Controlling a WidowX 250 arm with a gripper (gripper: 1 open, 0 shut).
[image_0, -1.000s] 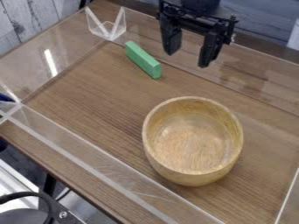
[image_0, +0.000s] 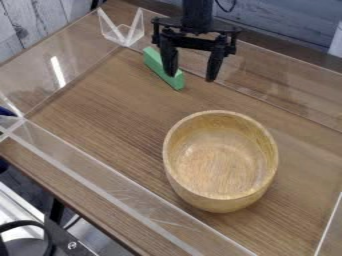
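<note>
My black gripper (image_0: 190, 60) hangs at the top centre of the camera view, open, with one finger over a green block (image_0: 163, 69) and the other to the right of it. The green block lies on the wooden table at a slant, left of the gripper's middle. A wide, light wooden bowl (image_0: 221, 163) sits in the lower middle, with nothing visible inside it.
A clear plastic object (image_0: 122, 28) stands at the back left, beyond the green block. The wooden table (image_0: 94, 110) is otherwise bare on the left and right. Clear plastic edging runs along the near left, with black cables at the bottom left corner.
My gripper has moved left and turned, coming from right of the green block to partly over it. The block and bowl look unmoved.
</note>
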